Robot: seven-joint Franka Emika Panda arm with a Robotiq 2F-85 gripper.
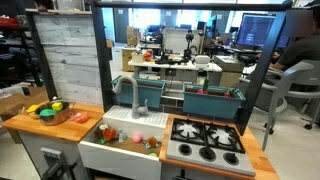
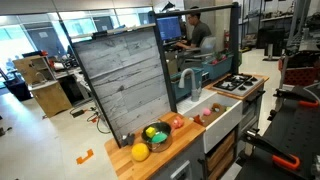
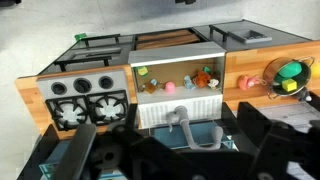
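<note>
My gripper hangs high over a toy kitchen counter, its dark fingers spread wide with nothing between them. Below it is the white sink [image 3: 205,105], holding several small colourful toys, among them a pink one [image 3: 170,87] and a green one [image 3: 143,71]. A pan [image 2: 157,138] stands on the wooden counter beside the sink, with green and yellow items in it. Near the pan lie a yellow item [image 2: 140,152] and a salmon-pink item. The stovetop [image 1: 208,143] is at the sink's other side, its visible burners bare.
A grey faucet [image 1: 132,92] rises behind the sink. Teal bins [image 1: 212,103] hang from the rear rail, and dark posts [image 1: 262,70] frame the counter. A whitish wood-plank panel [image 2: 125,85] stands behind the pan's end. Bare counter shows around the pan and the items near it.
</note>
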